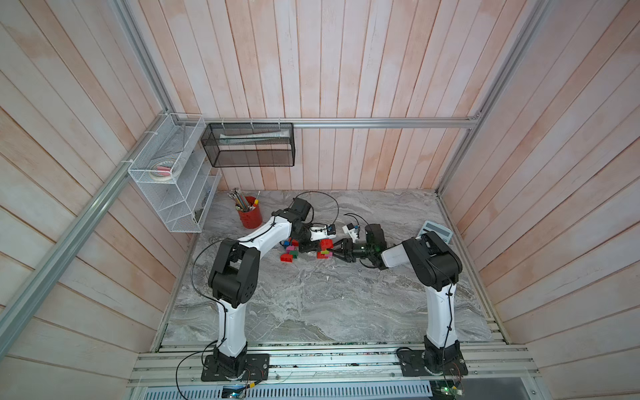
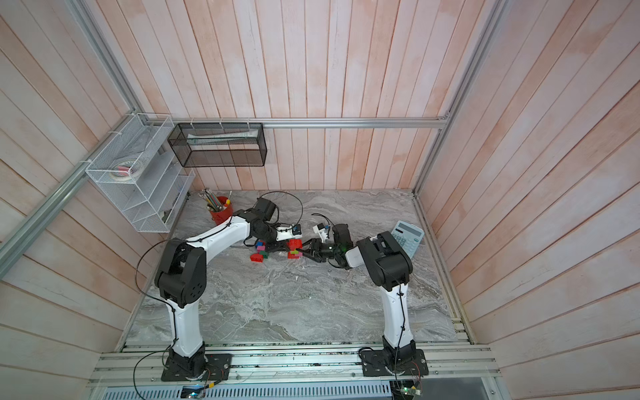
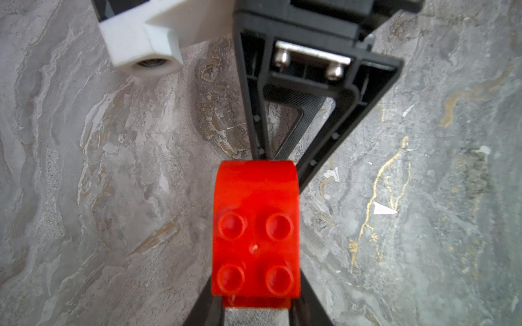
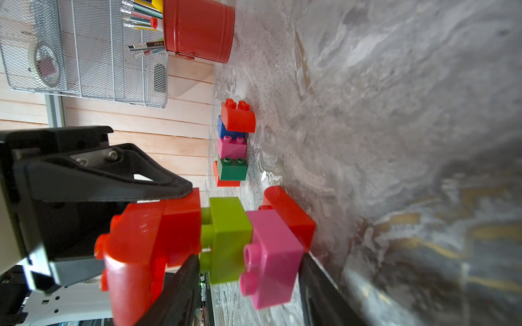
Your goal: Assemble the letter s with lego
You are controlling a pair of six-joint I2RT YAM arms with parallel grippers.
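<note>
In the right wrist view, a sideways-looking stack has a curved red brick (image 4: 291,214) against the table, then a pink brick (image 4: 272,260), a lime green brick (image 4: 228,239), a red brick (image 4: 179,228) and a curved red top brick (image 4: 133,260). The pink brick is offset. My left gripper is shut on the upper red bricks, whose studded red top (image 3: 255,233) hides most of its fingertips. My right gripper has its fingers (image 4: 174,296) apart, astride the green and pink bricks. Whether both fingers touch them is unclear.
Left of the stack lies a loose group: a red arch brick (image 4: 238,118), blue brick (image 4: 231,130), pink brick (image 4: 232,147), green brick (image 4: 232,171) and another red brick (image 4: 227,183). A red pencil cup (image 1: 250,216) stands behind. The table front (image 1: 320,303) is clear.
</note>
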